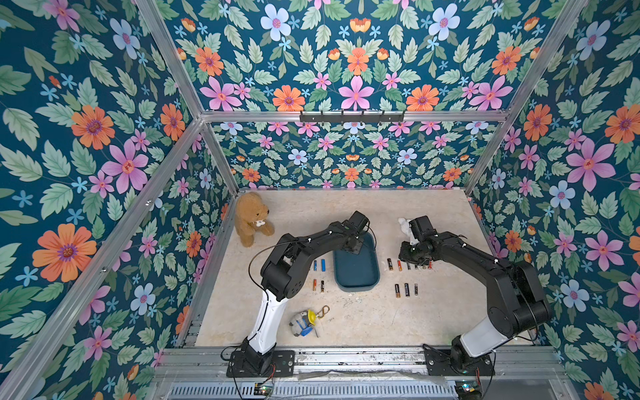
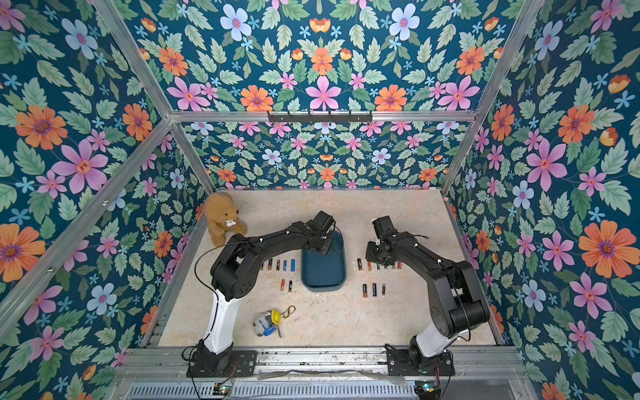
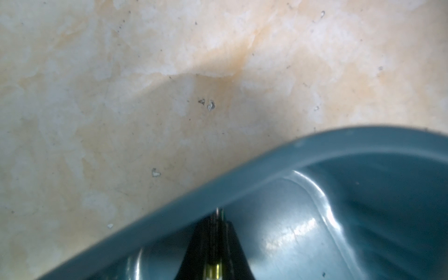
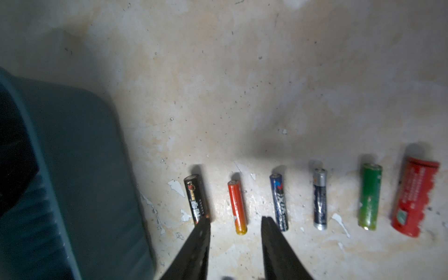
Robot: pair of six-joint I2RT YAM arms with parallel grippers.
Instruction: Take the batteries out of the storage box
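Inside the blue storage box, at its far end, my left gripper is shut on a slim dark battery with a gold end. Most of that battery is hidden between the dark fingers, close by the box wall. My right gripper stands open above the table right of the box, nothing between its fingers. Under and beyond it lies a row of batteries: a black one, an orange one, a dark blue one, a silver-and-navy one, a green one and a thick red one.
More batteries lie in front of that row, among them a black one. Left of the box is a blue battery with several others. A teddy bear sits at the back left; a keychain toy lies at the front.
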